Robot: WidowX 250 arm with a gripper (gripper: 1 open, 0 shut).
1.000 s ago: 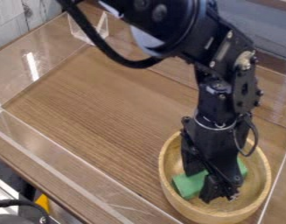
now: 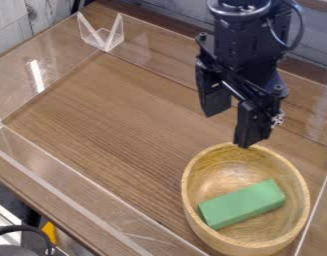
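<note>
A green rectangular block (image 2: 242, 202) lies tilted in a round wooden bowl (image 2: 203, 185) at the lower right. My dark gripper (image 2: 237, 124) hangs above and behind the bowl, clear of the block. Its fingertips point down at the bowl's back edge, and none is on the block. The fingers look apart, with nothing visible held.
A small clear plastic bracket (image 2: 102, 30) stands at the back left. The wooden table (image 2: 92, 135) is bare across its middle and left. Clear walls edge the left side, and a dark object with yellow shows at the bottom left corner.
My gripper has risen and moved back, out of the bowl. The green block, partly hidden under it before, now shows fully in the bowl.
</note>
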